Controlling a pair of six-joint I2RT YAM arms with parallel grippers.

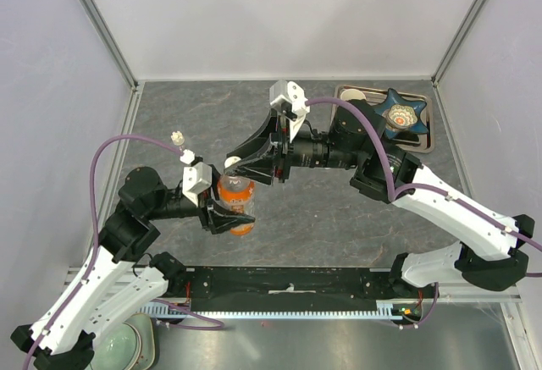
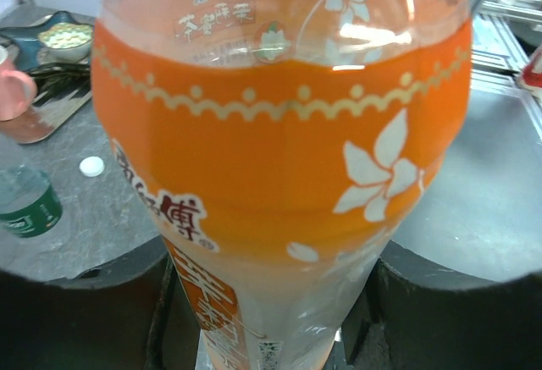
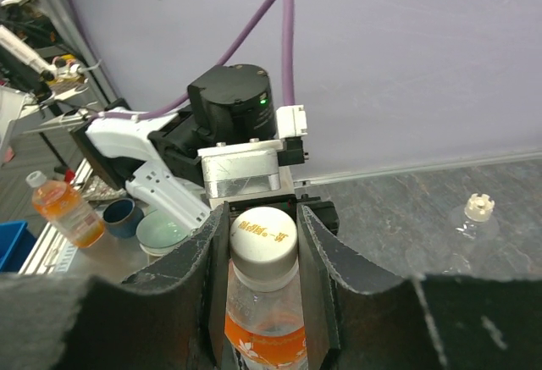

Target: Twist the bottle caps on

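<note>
An orange-labelled plastic bottle (image 1: 238, 209) (image 2: 284, 167) is held by my left gripper (image 1: 224, 209), which is shut around its body and fills most of the left wrist view. A white cap (image 3: 263, 243) sits on the bottle's top, between the fingers of my shut right gripper; whether it is screwed tight I cannot tell. A clear bottle (image 3: 466, 239) with a pale top stands on the table behind the left arm. In the left wrist view a green-labelled bottle (image 2: 25, 201) stands beside a loose white cap (image 2: 91, 166).
A metal tray (image 1: 423, 144) with a blue star-shaped dish (image 1: 398, 99) and a pink cup (image 2: 13, 91) sits at the back right. The middle of the grey table (image 1: 322, 218) is clear in front of my right gripper.
</note>
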